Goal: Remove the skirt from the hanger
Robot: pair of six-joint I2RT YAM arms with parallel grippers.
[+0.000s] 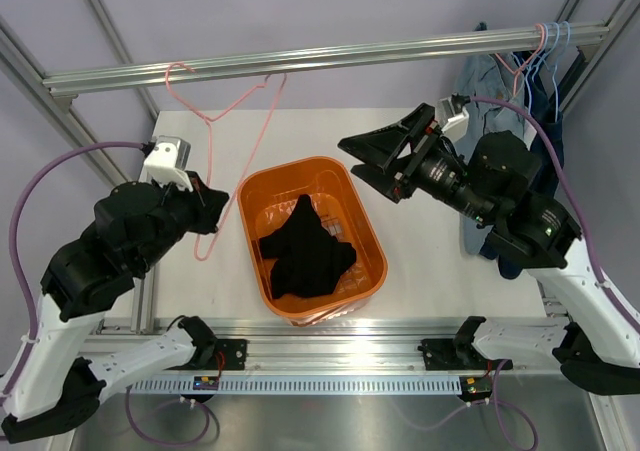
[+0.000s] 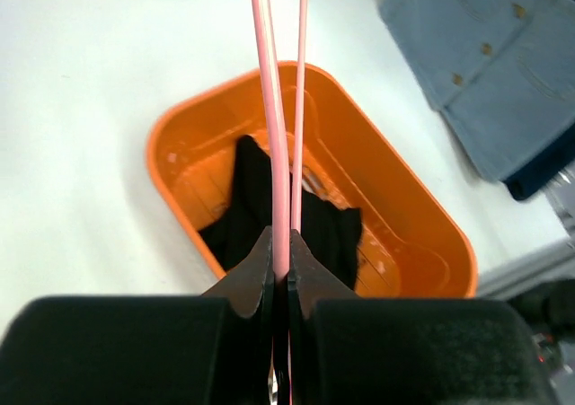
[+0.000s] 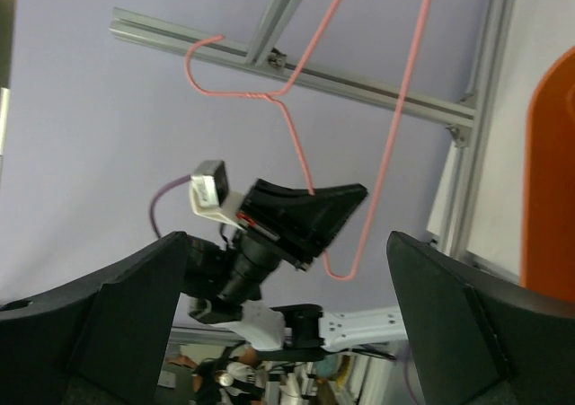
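Note:
An empty pink hanger (image 1: pixel 253 159) hangs tilted from my left gripper (image 1: pixel 211 203), which is shut on it; its pink bars (image 2: pixel 273 118) run up between the fingers in the left wrist view. My right gripper (image 1: pixel 372 158) stands open, apart from the hanger, with nothing between its fingers. A black garment (image 1: pixel 310 261) lies in the orange bin (image 1: pixel 370 251) on the white table, below and between the grippers; whether it is a skirt I cannot tell.
A metal rail (image 1: pixel 330 55) crosses the back. Several clothes on hangers, among them a denim garment (image 1: pixel 480 106), hang at its right end. The white table (image 1: pixel 200 281) is clear around the bin.

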